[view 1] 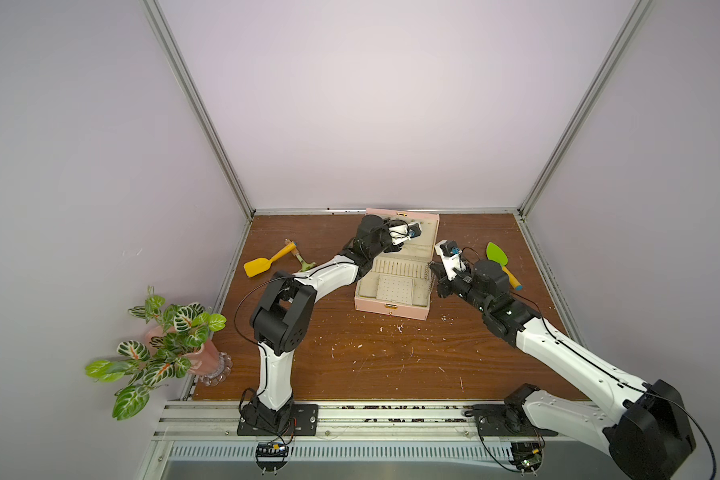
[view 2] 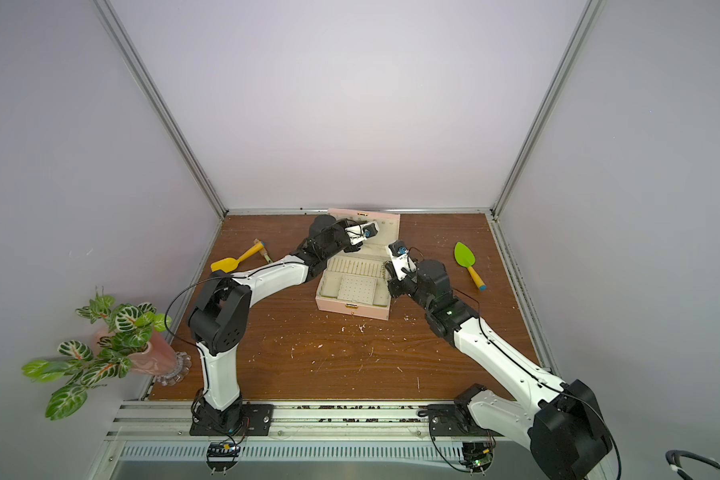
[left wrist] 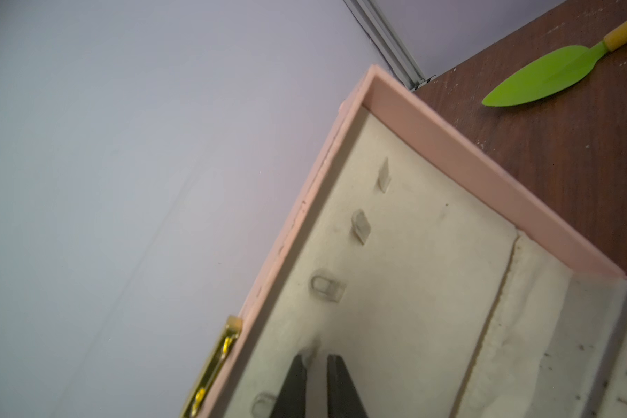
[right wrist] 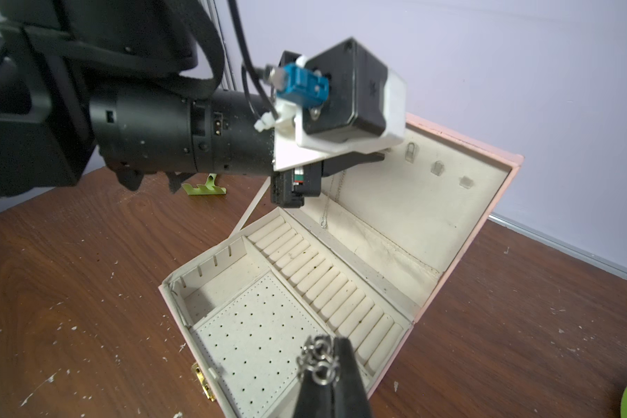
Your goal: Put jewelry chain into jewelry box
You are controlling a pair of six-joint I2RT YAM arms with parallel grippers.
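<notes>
The pink jewelry box (view 1: 392, 305) stands open mid-table, lid raised at the back. My left gripper is inside the lid at a clear hook, its fingertips slightly apart; whether anything is between them is unclear. A thin chain (right wrist: 325, 216) hangs in the lid below that gripper in the right wrist view. My right gripper is shut above the box's right side, with silver chain links (right wrist: 318, 358) at its fingertips.
A yellow spatula (view 1: 257, 265) and a green tool lie at the left. A green trowel (view 2: 464, 255) lies at the right. A potted plant (view 2: 153, 356) stands at the front left. The front middle table is clear apart from scraps.
</notes>
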